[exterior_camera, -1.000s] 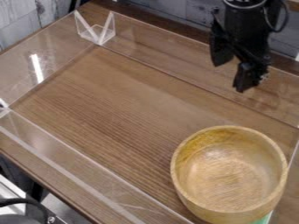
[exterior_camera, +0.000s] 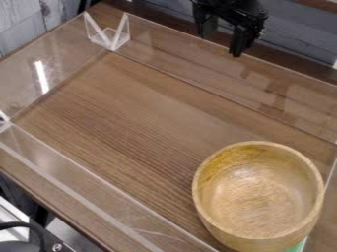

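The black gripper hangs at the top of the view over the back edge of the wooden table, open, with its fingers pointing down. No object shows clearly between them. A large cream-yellow bowl sits at the front right of the table.
A small white wire-like holder stands at the back left. Clear plastic edging runs along the left side. Black cable or hardware shows at the bottom left corner. Something green peeks out below the bowl at the bottom right. The middle of the table is bare.
The gripper has moved up and back, toward the top edge of the view, and slightly left. The bowl and the white holder have not moved.
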